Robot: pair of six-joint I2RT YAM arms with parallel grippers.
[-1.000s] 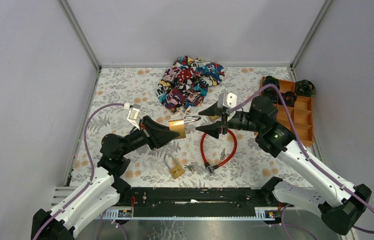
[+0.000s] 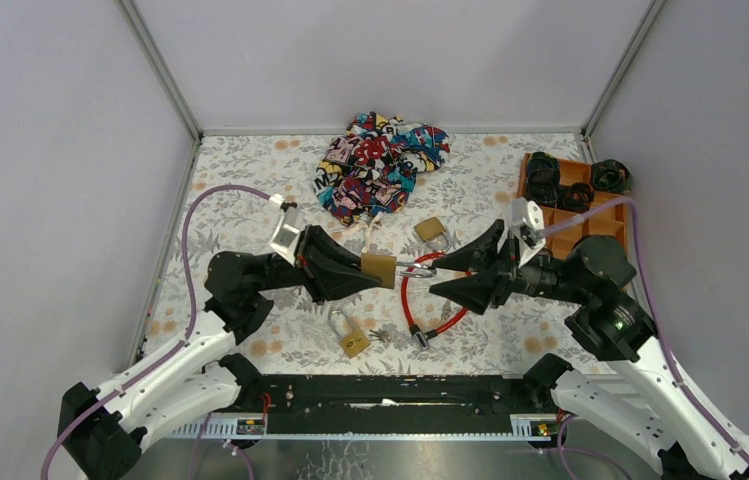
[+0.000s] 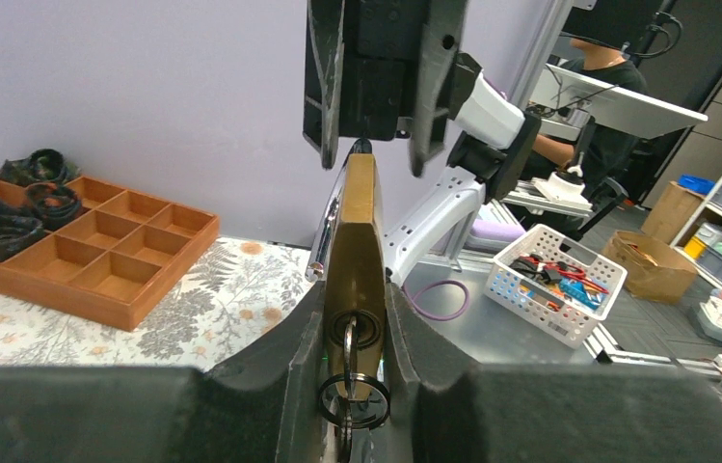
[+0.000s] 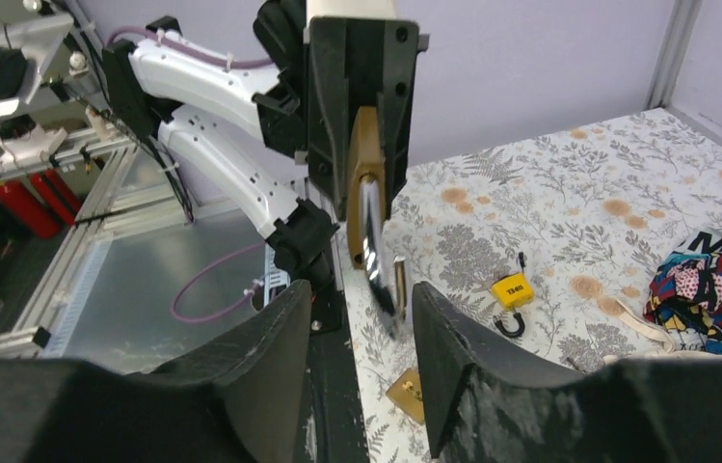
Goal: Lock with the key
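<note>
My left gripper is shut on a brass padlock (image 2: 378, 271), held above the table. In the left wrist view a key with a black ring (image 3: 355, 402) sits in the bottom of the lock, between the fingers. The steel shackle (image 2: 417, 270) points toward my right gripper (image 2: 433, 278). The right gripper's fingers stand apart. In the right wrist view the shackle (image 4: 373, 246) lies in line with the gap between them; whether it touches either finger cannot be told.
Another padlock (image 2: 354, 342) lies near the front with small keys (image 2: 379, 335) beside it; one more (image 2: 430, 229) lies behind. A red cable lock (image 2: 406, 300) is below the grippers. At the back are a patterned cloth (image 2: 370, 165) and, right, a wooden tray (image 2: 605, 227).
My left gripper has carried the padlock a little to the right and toward the front. The right gripper has moved right and turned, its fingers apart.
</note>
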